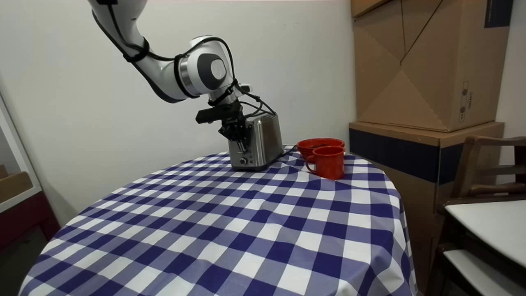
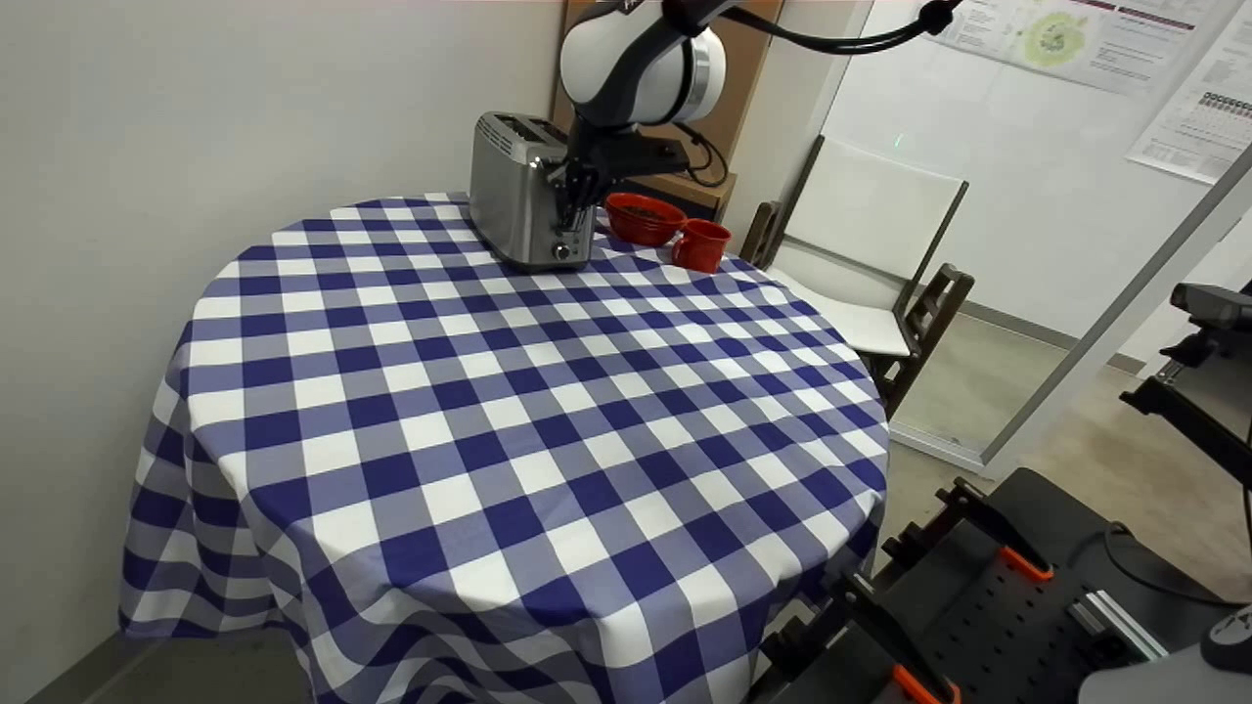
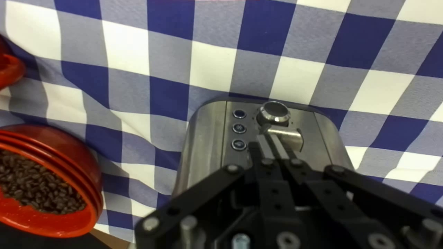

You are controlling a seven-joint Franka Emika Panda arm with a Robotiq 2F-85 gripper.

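A steel toaster [image 1: 269, 139] stands at the far end of the table. On its front, the wrist view shows a round knob [image 3: 274, 112], a column of buttons [image 3: 239, 128] and a metal lever [image 3: 289, 137] just beside the knob. My gripper is shut, its narrow fingers side by side with nothing visible between them. The fingertips overlap the lever in the wrist view; whether they touch it I cannot tell. From the second exterior view, the gripper [image 2: 575, 221] hangs close against the toaster's front face.
Beside the toaster are a red bowl [image 3: 77, 166] of dark beans and a red mug [image 1: 329, 163]. The checkered cloth [image 2: 469, 387] lies bare across the rest of the table. A wall rises behind the toaster, and cardboard boxes [image 1: 394, 148] are stacked beyond the table's edge.
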